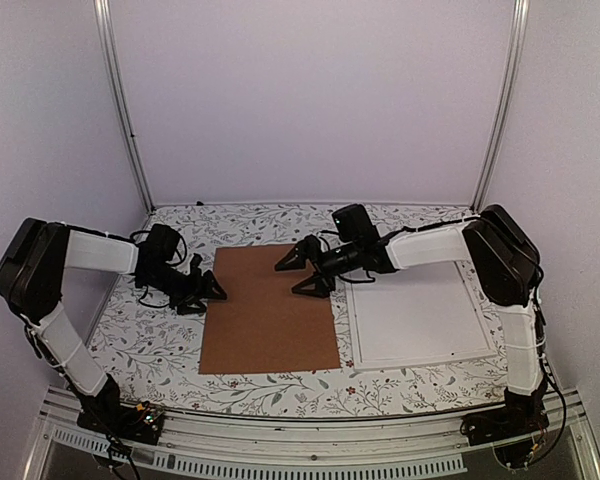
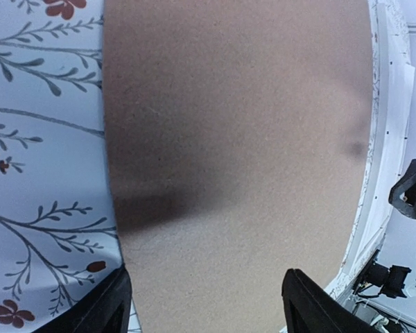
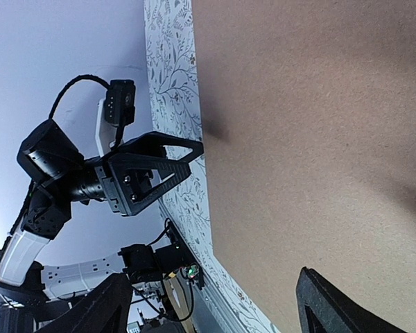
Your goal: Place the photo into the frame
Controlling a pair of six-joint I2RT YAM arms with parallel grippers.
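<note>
A brown square board (image 1: 270, 330) lies on the floral table, with a white frame (image 1: 420, 320) to its right. My left gripper (image 1: 202, 297) is low at the board's left edge; in the left wrist view its fingers stand apart over that edge, with nothing seen between them. My right gripper (image 1: 300, 270) is over the board's upper right part, open, its fingers apart over bare brown surface in the right wrist view. No picture shows on the brown board's visible face.
The floral tabletop (image 1: 140, 350) is clear left of the board and in front of both pieces. Walls stand at the back and both sides.
</note>
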